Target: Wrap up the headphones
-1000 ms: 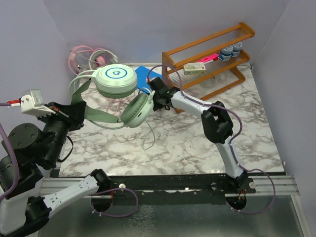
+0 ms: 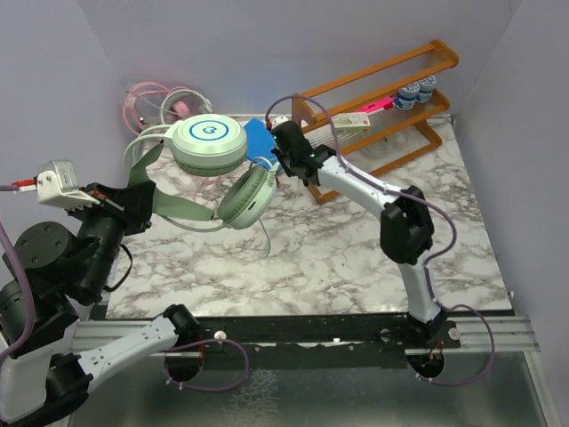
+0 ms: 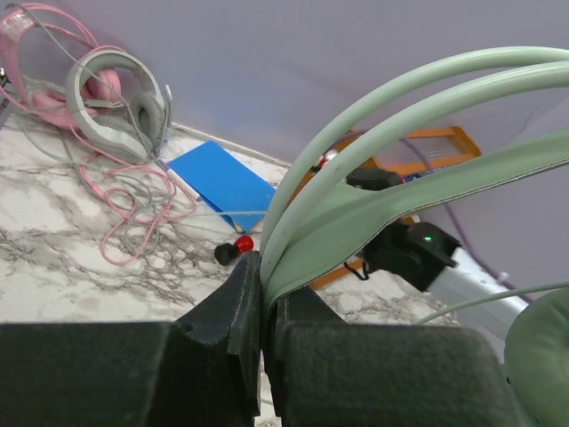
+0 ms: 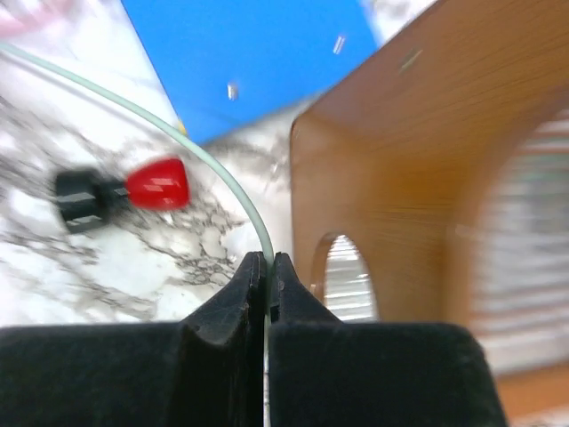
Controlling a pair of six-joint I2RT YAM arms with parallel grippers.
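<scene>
Pale green headphones hang in the air, their headband (image 3: 391, 200) pinched in my left gripper, which is shut on it. One ear cup (image 2: 210, 142) with a blue ring faces up in the top view; the other ear cup (image 2: 249, 196) tilts lower beside it. A thin green cable (image 4: 191, 149) runs from the upper left into the fingertips of my right gripper, which is shut on it. In the top view that right gripper (image 2: 277, 160) is close to the left end of the wooden rack, beyond the lower cup.
The wooden rack (image 2: 384, 92) stands at the back right, close to my right gripper. A blue folder (image 3: 222, 185) and a small red-and-black object (image 4: 124, 193) lie near it. Other headphones (image 3: 116, 102) with tangled pink cables sit back left. The front marble table (image 2: 356, 285) is clear.
My right arm has reached up and toward the back, its gripper rising by the rack end. The cable loop on the table has drawn thinner and straighter. The left arm and headphones look still.
</scene>
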